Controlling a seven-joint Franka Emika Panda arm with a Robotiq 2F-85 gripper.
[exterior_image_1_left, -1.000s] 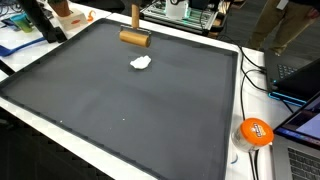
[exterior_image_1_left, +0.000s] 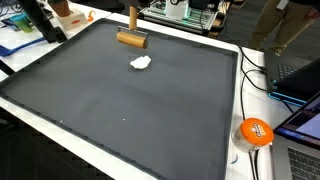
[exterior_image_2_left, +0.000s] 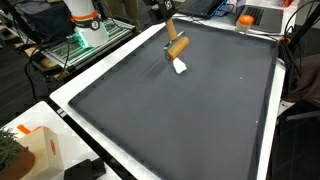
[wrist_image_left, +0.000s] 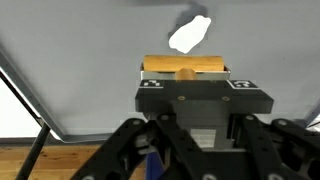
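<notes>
A wooden roller (exterior_image_1_left: 132, 39) with a thin metal frame and an upright wooden handle (exterior_image_2_left: 171, 30) is at the far end of the dark grey board (exterior_image_1_left: 130, 105). My gripper is shut on the handle, seen from above in the wrist view, where its dark fingers hide most of the handle. Just ahead of the roller (wrist_image_left: 184, 64), apart from it, lies a small white irregular piece (wrist_image_left: 189, 34). The same white piece (exterior_image_2_left: 179, 66) shows on the board's surface in exterior view 2. Whether the roller touches the board I cannot tell.
Most of the board toward the front is bare. An orange-topped white container (exterior_image_1_left: 253, 134) stands beyond its right edge, near a laptop (exterior_image_1_left: 297, 160) and cables. The same orange-topped container (exterior_image_2_left: 245, 20) appears behind the board in exterior view 2.
The roller and its handle have shifted very slightly to the left in exterior view 1. The white piece stays where it was.
</notes>
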